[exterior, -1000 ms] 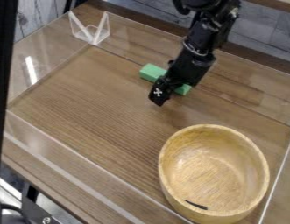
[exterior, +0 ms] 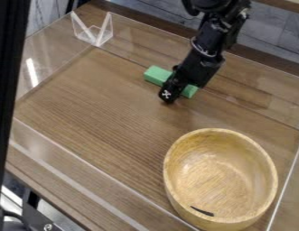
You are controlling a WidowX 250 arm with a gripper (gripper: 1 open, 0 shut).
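A green block (exterior: 159,74) lies on the wooden table, partly hidden behind my black gripper (exterior: 170,94). The gripper is low over the table at the block's front side, fingertips down, and looks shut. Whether it touches the block or has anything between its fingers cannot be seen clearly.
A large beige oval bowl (exterior: 219,167) sits at the front right of the table. A clear plastic object (exterior: 94,29) stands at the back left. The left and middle of the table are clear.
The gripper has shifted slightly up and right toward the block over the last second. The block looks to have hardly moved.
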